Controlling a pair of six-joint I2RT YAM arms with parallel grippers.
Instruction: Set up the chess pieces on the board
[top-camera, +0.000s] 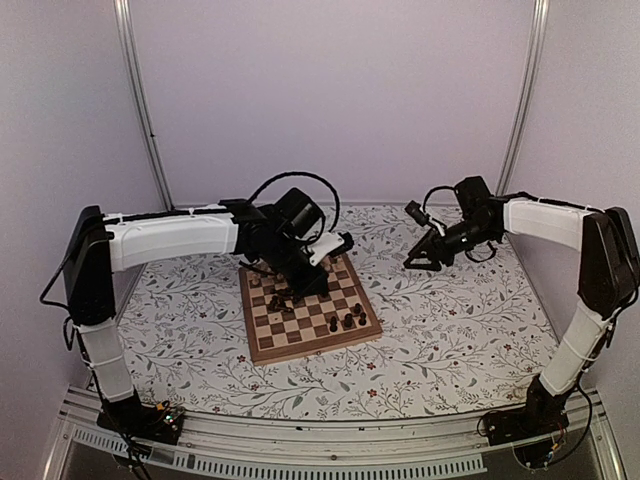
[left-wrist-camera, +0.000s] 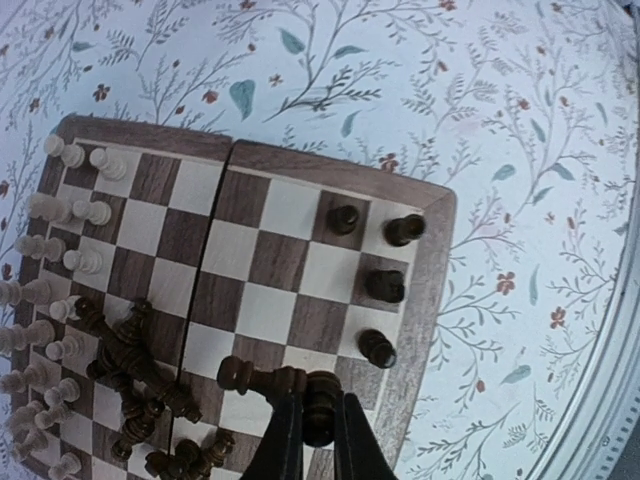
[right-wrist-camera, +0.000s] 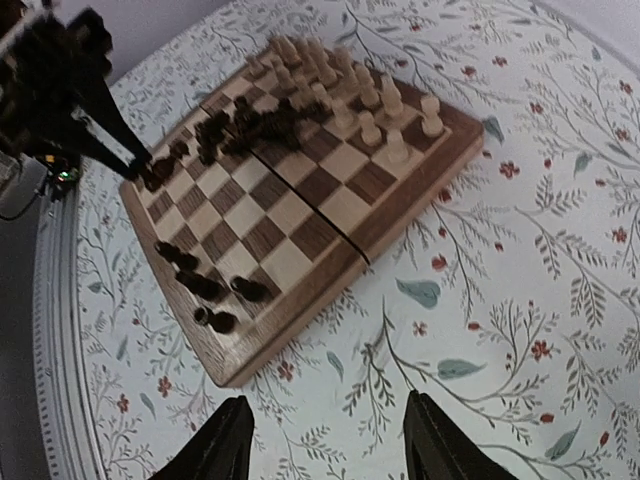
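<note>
The wooden chessboard (top-camera: 300, 335) lies left of centre on the table. My left gripper is shut on a dark chess piece (left-wrist-camera: 318, 405) above the board; another dark piece (left-wrist-camera: 245, 375) appears just beside it. Four dark pieces (left-wrist-camera: 385, 285) stand along one end of the board. A heap of dark pieces (left-wrist-camera: 140, 365) lies on their sides among the squares. Light pieces (right-wrist-camera: 395, 145) stand in rows at the opposite end. My right gripper hangs open over the table right of the board, nothing between its fingers.
The flowered table surface (top-camera: 450, 340) is clear to the right and front of the board. Walls (top-camera: 345, 110) border the back and sides.
</note>
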